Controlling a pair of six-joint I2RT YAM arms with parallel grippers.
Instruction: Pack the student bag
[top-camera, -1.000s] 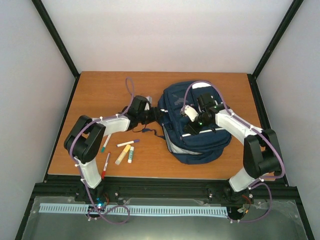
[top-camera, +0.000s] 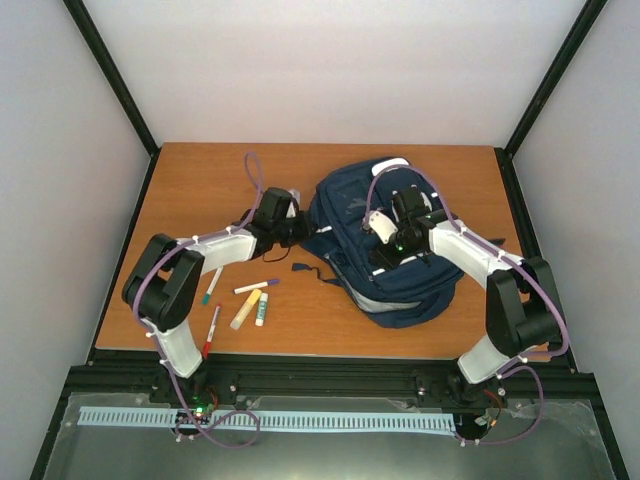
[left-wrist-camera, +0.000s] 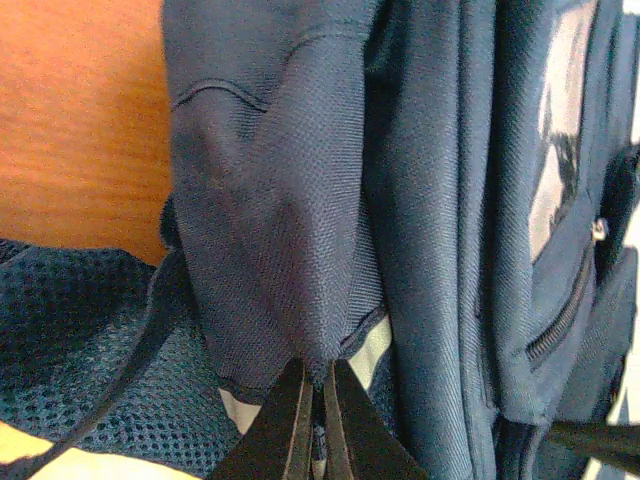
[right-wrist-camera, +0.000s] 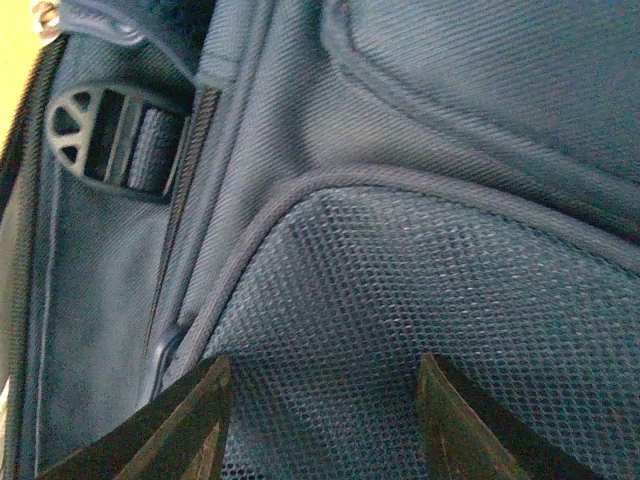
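Note:
A dark blue backpack (top-camera: 390, 295) lies on the table right of centre. My left gripper (top-camera: 312, 229) is at its left side, and in the left wrist view its fingers (left-wrist-camera: 290, 425) are pinched shut on a fold of the backpack's strap (left-wrist-camera: 290, 215). Over the front of the bag hangs my right gripper (top-camera: 382, 258). In the right wrist view its fingers (right-wrist-camera: 190, 425) are spread wide above the mesh panel (right-wrist-camera: 350, 290), with nothing gripped between them. The arms cover part of the bag from above.
Left of the bag lie a teal-capped marker (top-camera: 212, 285), a purple-capped marker (top-camera: 256, 286), a yellow stick (top-camera: 245, 309), a small white-and-green tube (top-camera: 262, 309) and a red-ended marker (top-camera: 211, 330). The table's far left (top-camera: 190, 200) is bare.
The right arm has stayed about where it was.

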